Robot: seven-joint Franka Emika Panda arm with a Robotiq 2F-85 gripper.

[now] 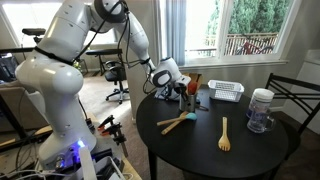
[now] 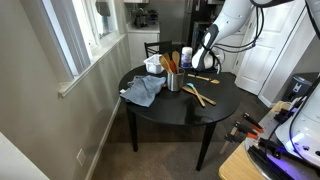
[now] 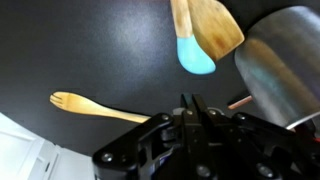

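My gripper is above the dark table, and its fingertips look close together in the wrist view, with nothing visible between them. How far apart they stand is hard to tell. Ahead of them lie a blue-tipped utensil (image 3: 195,55) and a wooden spoon (image 3: 217,28), side by side on the table. A metal canister (image 3: 292,62) fills the right of that view; in exterior view 2 the canister (image 2: 174,82) holds several upright wooden utensils. Apart from these, a wooden fork (image 3: 95,107) lies flat on the tabletop.
A white basket (image 1: 226,91) stands at the table's back, and a white lidded pitcher (image 1: 260,110) on its right side. Bunched grey-blue cloth (image 2: 145,90) lies beside the canister. The table's near part (image 1: 190,155) is clear.
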